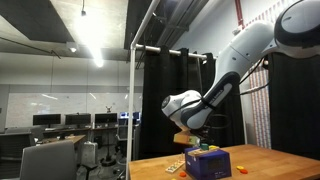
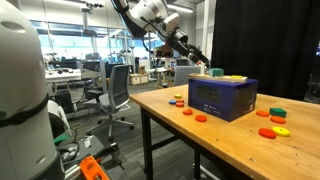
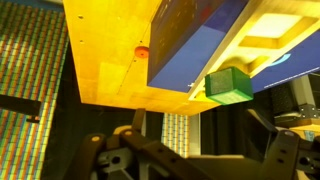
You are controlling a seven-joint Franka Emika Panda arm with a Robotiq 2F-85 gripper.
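Observation:
A dark blue box point(image 2: 222, 98) stands on the wooden table, with a pale tray point(image 3: 255, 40) on its top. A green block point(image 3: 230, 86) sits at the tray's edge in the wrist view. My gripper is open, its fingers spread at the bottom of that view, and the green block shows beyond the gap between them. Nothing is held. In exterior view 1 the arm reaches down over the same box point(image 1: 208, 164), with the fingertips too small to make out clearly.
Round red pieces point(image 2: 201, 118) and a yellow one point(image 2: 281, 131) lie scattered on the table point(image 2: 170, 110). Another green piece point(image 2: 277, 112) lies to the box's right in exterior view 2. Tabletop scattered with small pieces surrounds the box; black curtains hang behind.

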